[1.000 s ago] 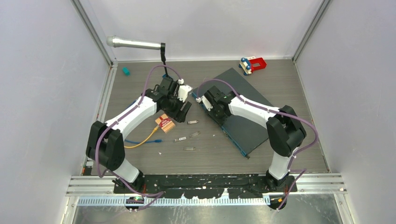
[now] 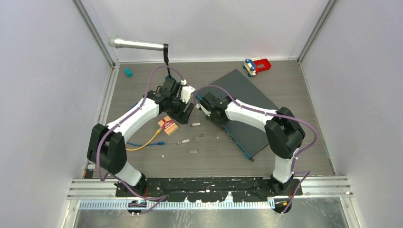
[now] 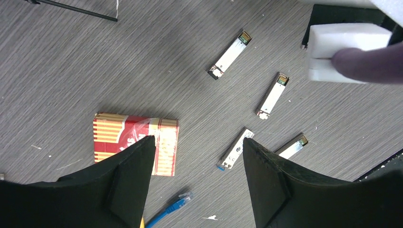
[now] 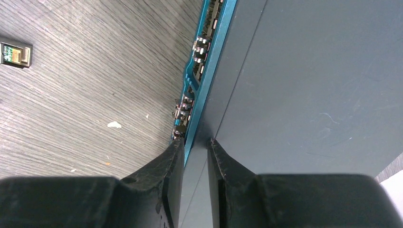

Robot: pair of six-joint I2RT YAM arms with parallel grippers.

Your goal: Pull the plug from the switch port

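Observation:
The grey switch (image 2: 252, 142) lies diagonally on the table, its blue-edged port strip (image 4: 199, 61) along the left side. My right gripper is low over that edge, one finger at the ports and the other at the top plate; the switch's own edge is between them. My left gripper is part open above the table, with nothing seen between its fingers. Several small transceiver modules (image 3: 229, 56) lie loose below it, beside a blue cable plug (image 3: 176, 205).
A red-and-cream striped pack (image 3: 116, 137) and a yellow cable (image 2: 147, 145) lie left of centre. A red toy (image 2: 261, 65) sits at the back right. The table's front middle is mostly clear apart from the modules.
My right arm and gripper have shifted slightly leftward along the switch in the top view. The left arm has stayed still.

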